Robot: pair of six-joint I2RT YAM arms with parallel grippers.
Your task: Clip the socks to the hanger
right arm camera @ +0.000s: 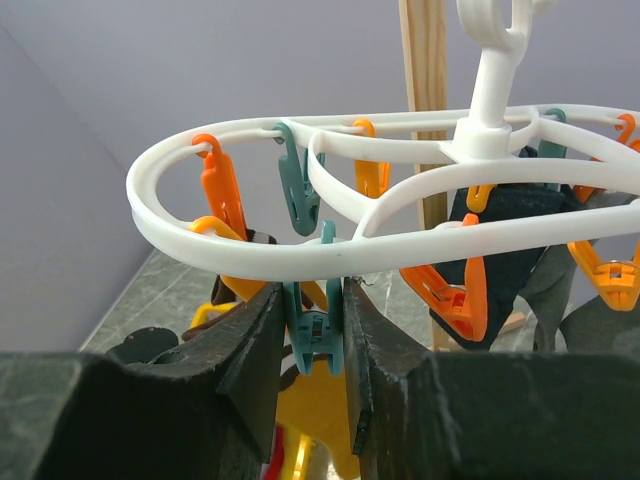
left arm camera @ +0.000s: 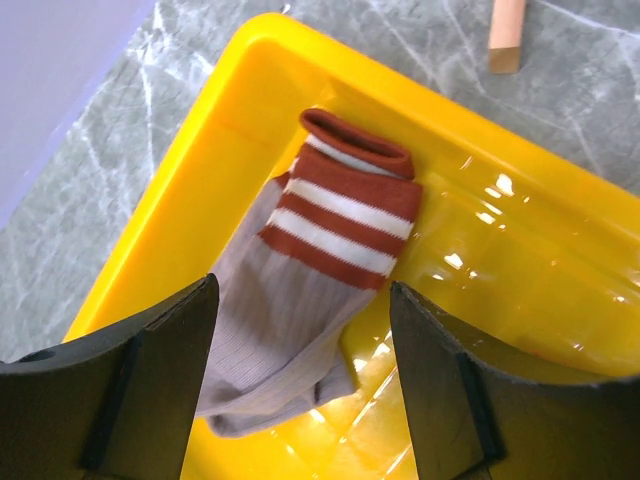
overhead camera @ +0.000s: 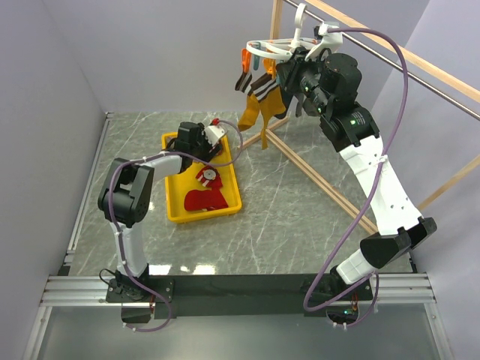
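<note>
In the left wrist view a grey sock (left arm camera: 300,290) with a red and white striped cuff lies folded in a corner of the yellow bin (left arm camera: 150,215). My left gripper stands open above it, nothing between its fingers. On the white round hanger (right arm camera: 250,262) hang orange, yellow and teal clips. My right gripper is shut on a teal clip (right arm camera: 315,330) at the near rim. Mustard socks (overhead camera: 264,105) with striped cuffs hang from the hanger, and dark and grey socks (right arm camera: 510,250) hang farther round it.
A red sock (overhead camera: 205,199) and a red-and-white one (overhead camera: 209,177) lie in the bin. The hanger hangs from a metal rail (overhead camera: 375,51) on a wooden frame (overhead camera: 322,184). Marble table surface (overhead camera: 262,225) is clear right of the bin.
</note>
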